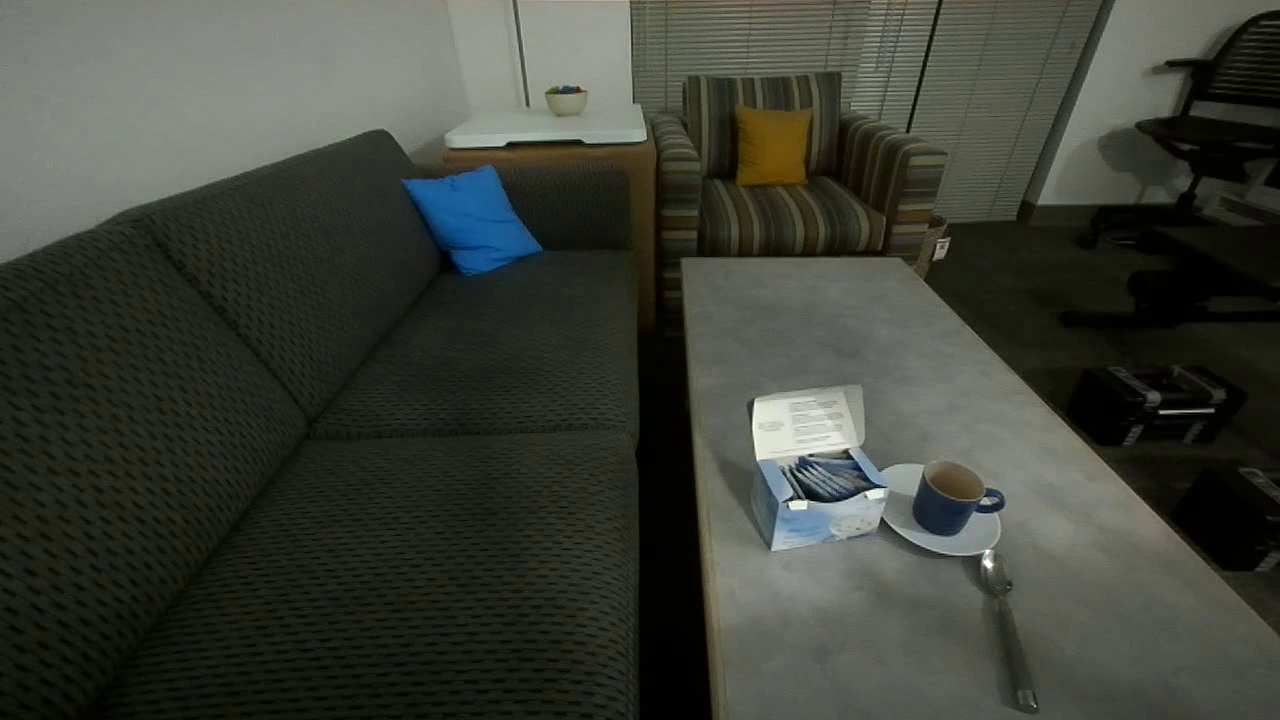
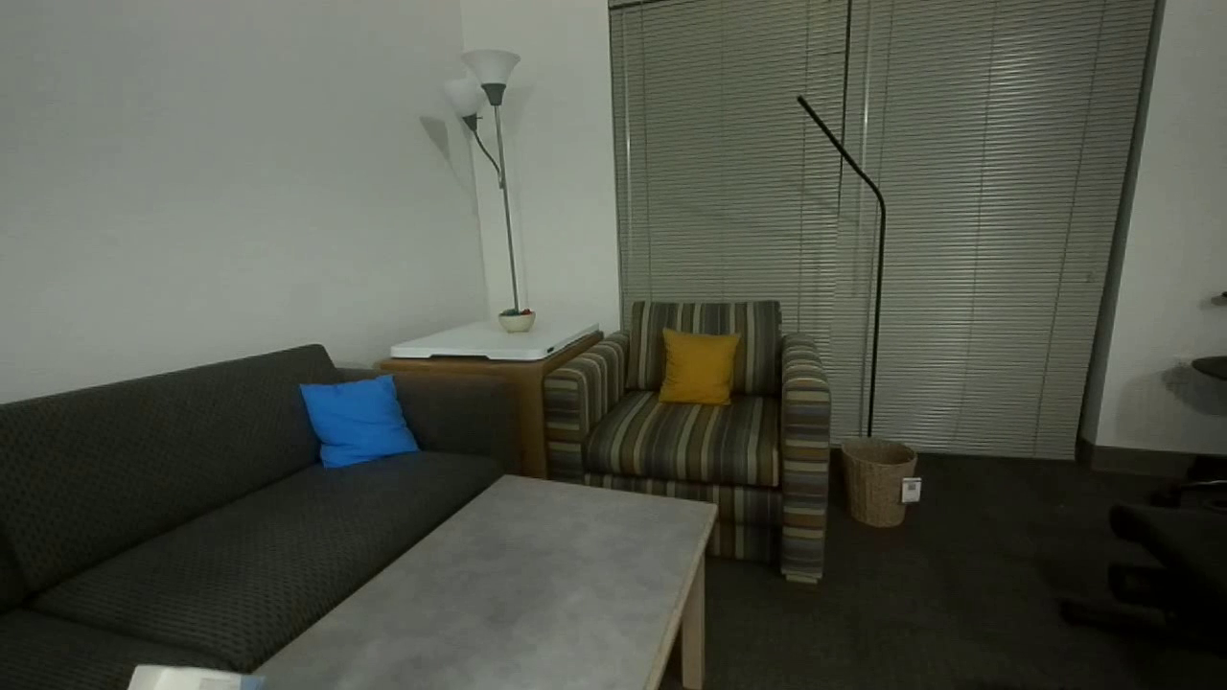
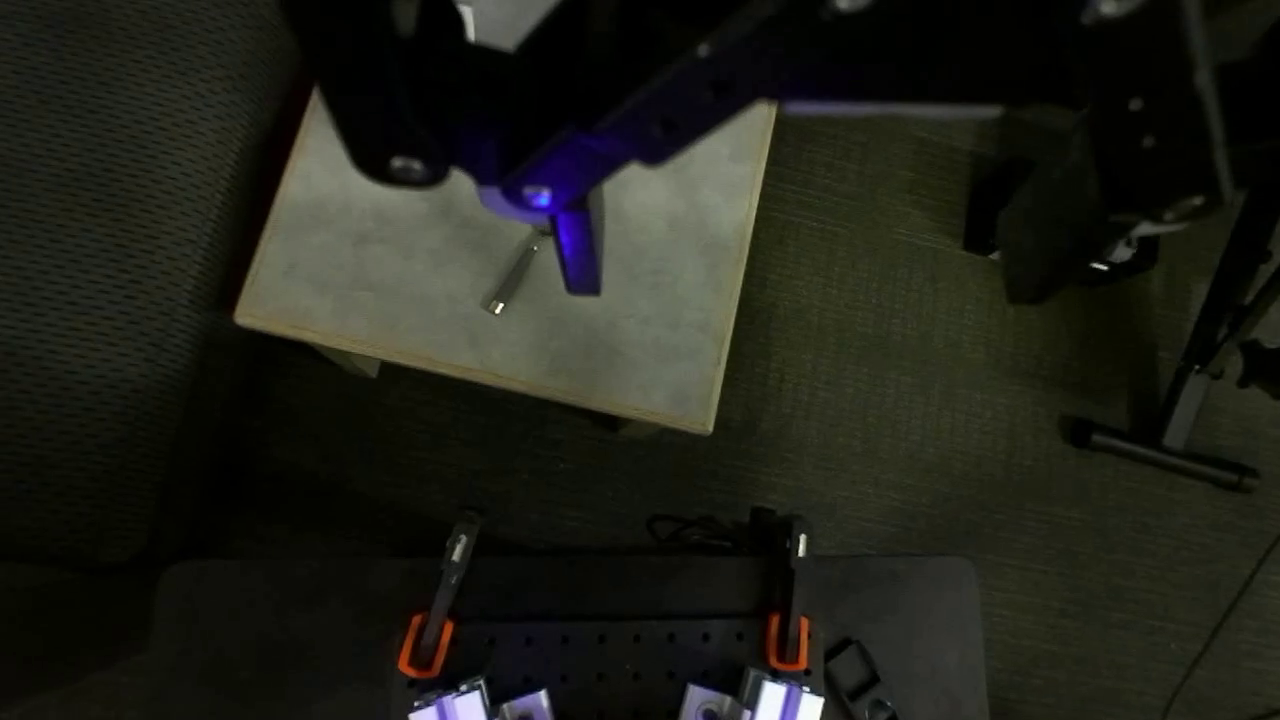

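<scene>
A blue cup (image 1: pixel 949 497) stands upright on a white saucer (image 1: pixel 941 542) in exterior view 1. To its left is an open blue-and-white box (image 1: pixel 823 518) of packets, its lid raised. A metal spoon (image 1: pixel 1005 630) lies on the grey table in front of the saucer. In the wrist view my gripper is dark and open, its fingers (image 3: pixel 579 254) wide apart with nothing between them. The spoon's handle (image 3: pixel 513 278) shows on the table just left of one finger; its bowl is hidden. Neither exterior view shows the gripper.
The table (image 1: pixel 816 324) is bare beyond the box. A dark sofa (image 1: pixel 516 516) runs along its left side, and a striped armchair (image 1: pixel 792 222) stands past its far end. Black cases (image 1: pixel 1155 403) rest on the floor at right. Clamps (image 3: pixel 444 594) grip a black base below.
</scene>
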